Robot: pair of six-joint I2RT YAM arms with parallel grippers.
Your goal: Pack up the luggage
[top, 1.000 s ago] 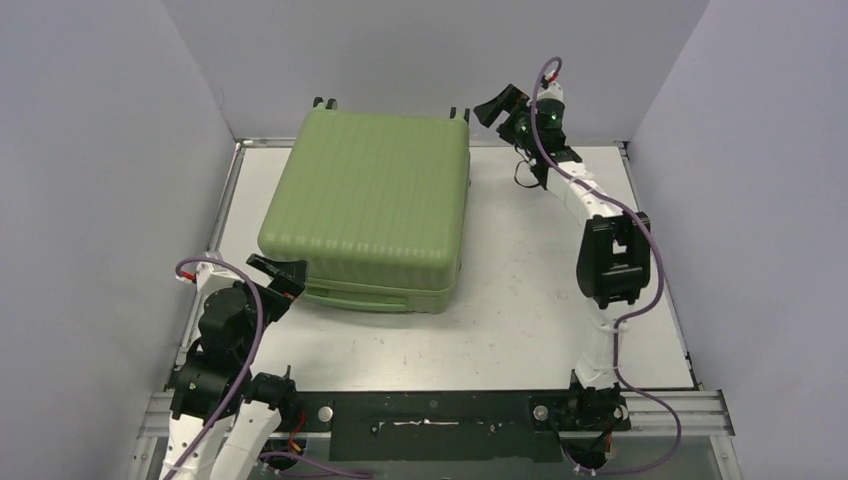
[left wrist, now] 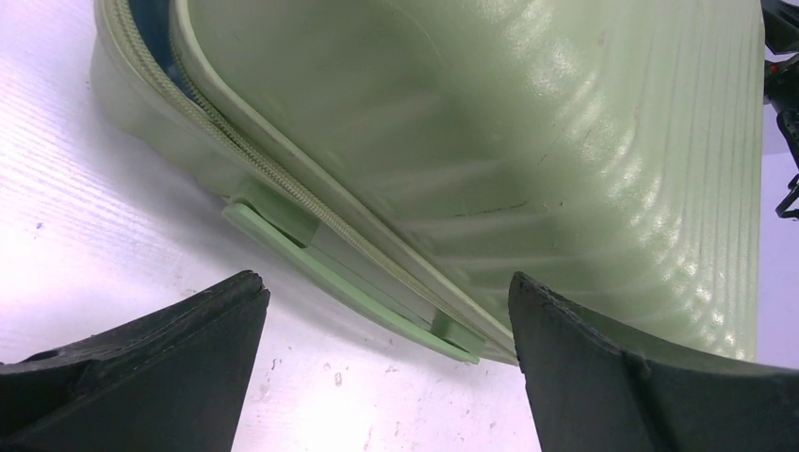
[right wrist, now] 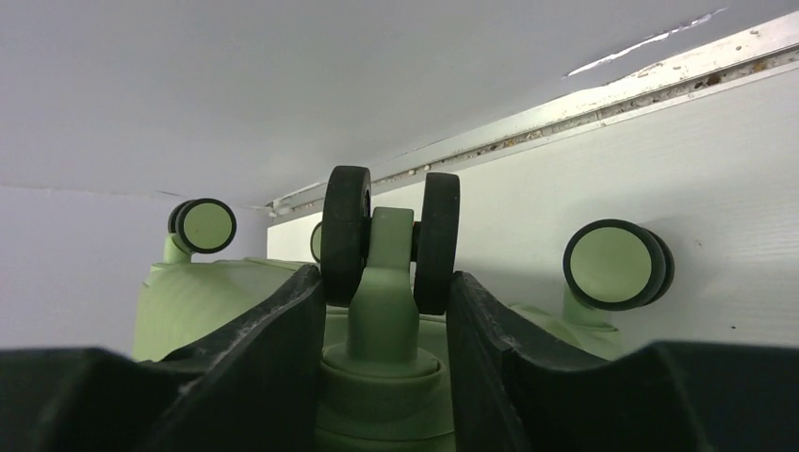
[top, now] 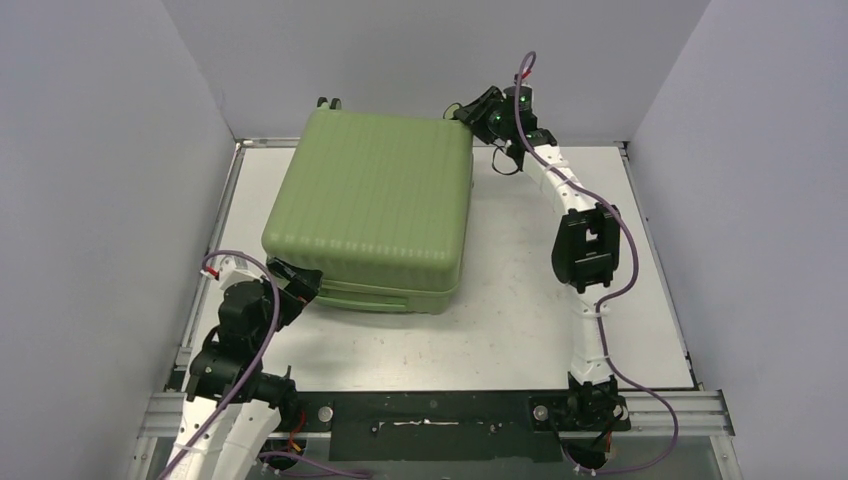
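The large green ribbed suitcase point(top: 375, 195) lies flat on the white table, its lid down over the base. Along the front edge, the left wrist view shows an unfastened zipper point(left wrist: 226, 132) and a dark gap at upper left. Below it runs a green side handle point(left wrist: 349, 292). At the front left corner, my left gripper point(top: 297, 282) stands open, its fingers point(left wrist: 151, 358) apart and empty. My right gripper is at the far right corner, shut on a double black suitcase wheel point(right wrist: 347, 231), one finger against each side.
More suitcase wheels point(right wrist: 617, 264) stick out nearby in the right wrist view. A grey wall point(top: 430, 60) rises close behind the suitcase. To the right, the white table point(top: 515, 290) is bare.
My right gripper has moved left onto the far right wheel and narrowed around it. The left gripper has shifted slightly right along the front corner. The suitcase has shifted very slightly right.
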